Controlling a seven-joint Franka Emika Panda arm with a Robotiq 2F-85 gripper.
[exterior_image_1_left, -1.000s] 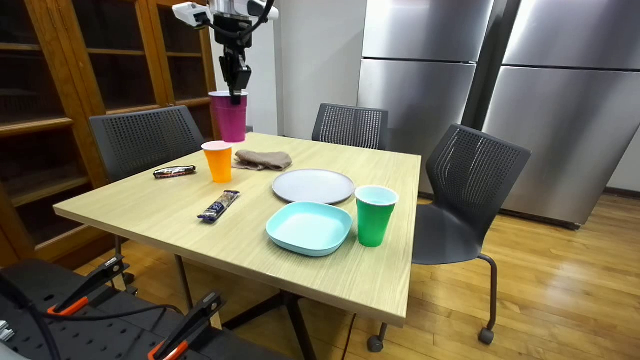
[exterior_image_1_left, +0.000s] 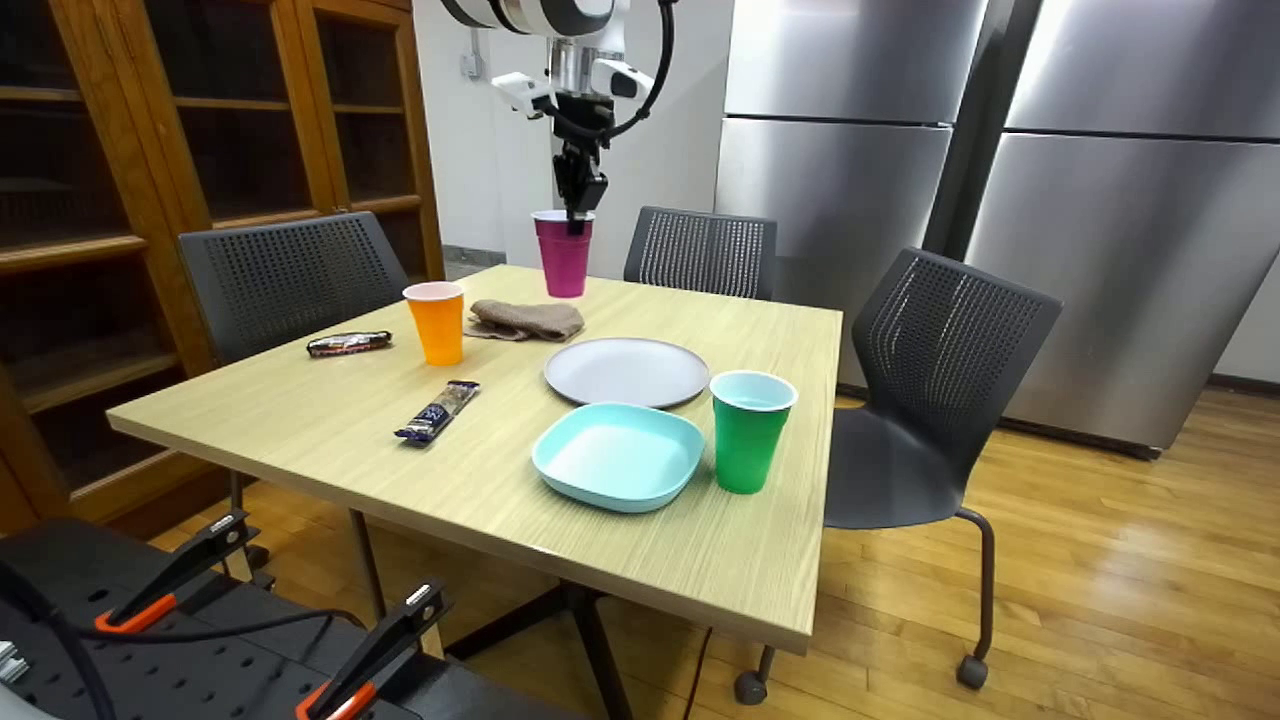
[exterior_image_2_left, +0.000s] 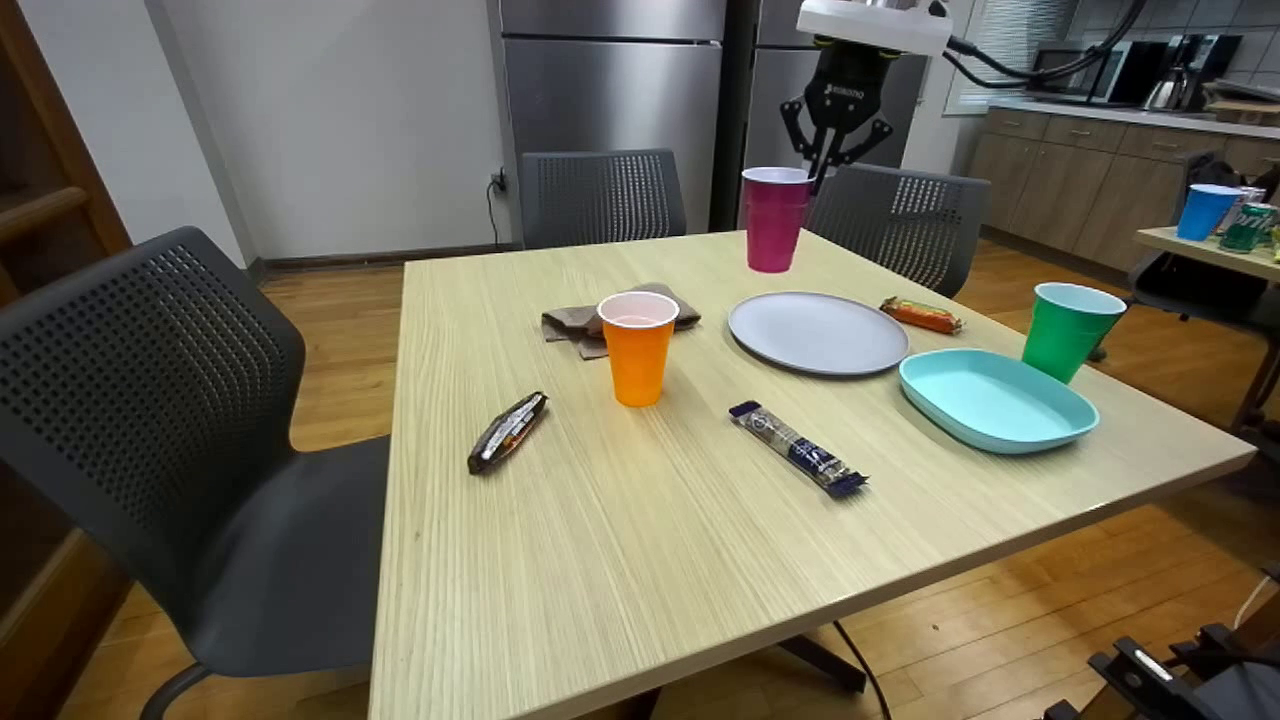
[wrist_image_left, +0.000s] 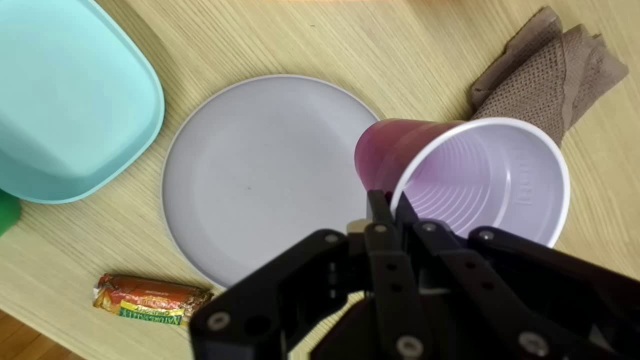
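Observation:
The magenta cup (exterior_image_1_left: 563, 258), white inside, hangs upright in the air over the far part of the table in exterior view 1. My gripper is shut on one side of its rim, as the wrist view shows, with the cup wall pinched between the fingertips. In exterior view 2 the cup (exterior_image_2_left: 774, 228) appears beyond the grey plate (exterior_image_2_left: 798, 334). Seen from the wrist, the cup's base overlaps the right edge of the plate (wrist_image_left: 258, 180), and its open mouth faces the camera. The cup holds nothing that I can see.
An orange cup (exterior_image_2_left: 638, 360), a brown cloth (exterior_image_1_left: 528, 320), a turquoise dish (exterior_image_1_left: 618, 456) and a green cup (exterior_image_1_left: 750, 438) stand on the table. Wrapped bars (exterior_image_2_left: 798, 450) lie about. Chairs (exterior_image_1_left: 699, 252) surround the table. Its far right part is clear.
My gripper and the magenta cup have moved right in exterior view 1, from behind the orange cup to behind the brown cloth. The things on the table have stayed put.

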